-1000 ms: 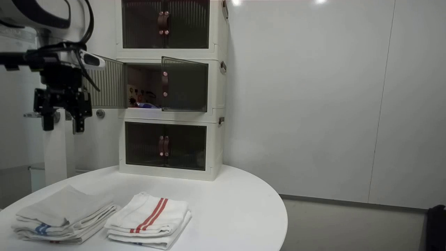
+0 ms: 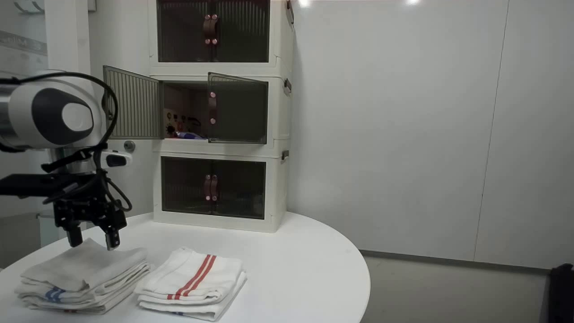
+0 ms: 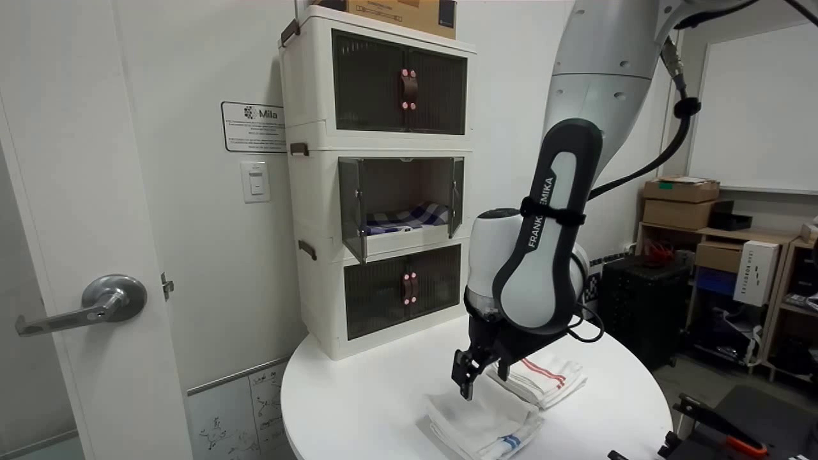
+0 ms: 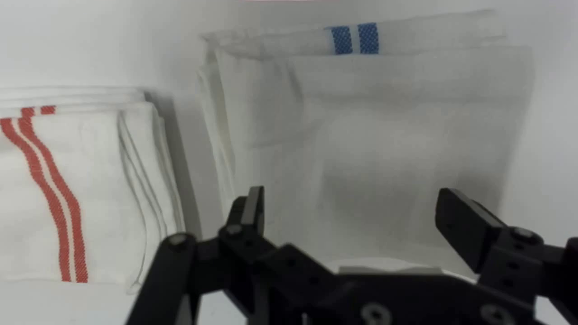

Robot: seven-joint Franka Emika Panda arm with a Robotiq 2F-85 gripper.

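A folded stack of white towels with blue stripes (image 2: 86, 274) lies on the left of the round table. My gripper (image 2: 94, 243) hangs just over its far part, fingers pointing down. In the wrist view the gripper stands open, its fingers spread wide over the plain white cloth (image 4: 379, 146), with nothing held between them. Whether the fingertips touch the cloth is hard to tell. Beside this stack, a short gap away, sits a second folded stack with red stripes (image 2: 196, 280), also seen at the left of the wrist view.
Behind the towels stands a three-tier white cabinet (image 2: 280, 177). Its middle doors (image 2: 132, 105) are open, and checkered cloth (image 3: 406, 218) lies inside. The upper and lower doors are closed. The white table (image 2: 312, 269) is bare to the right of the towels.
The arm has come down a long way, bringing my gripper from high above the table to just over the blue-striped stack. Both towel stacks and the cabinet doors have stayed put.
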